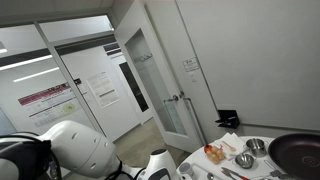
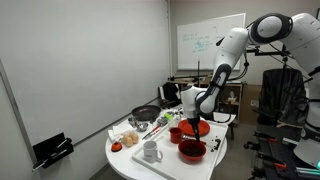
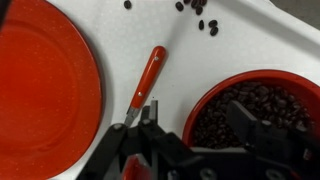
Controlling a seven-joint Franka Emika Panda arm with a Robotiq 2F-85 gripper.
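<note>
A red bowl of dark beans [image 3: 205, 105] lies at the right of the wrist view and stands near the front of the table [image 2: 192, 149] in exterior view 2. My gripper is open, its fingers apart. The left finger lies outside the bowl and the right one over the beans, with the near rim between them in the image. Whether either finger touches the bowl cannot be told. A knife with a red-orange handle [image 3: 151, 73] rests between the bowl and a red plate [image 3: 50, 90].
Loose beans [image 3: 200, 8] lie on the white surface past the knife. A white mug [image 2: 152, 153] and a red mug [image 2: 175, 134] stand close to the bowl. Farther back are a dark pan [image 1: 298, 153] and small metal bowls [image 1: 255, 146].
</note>
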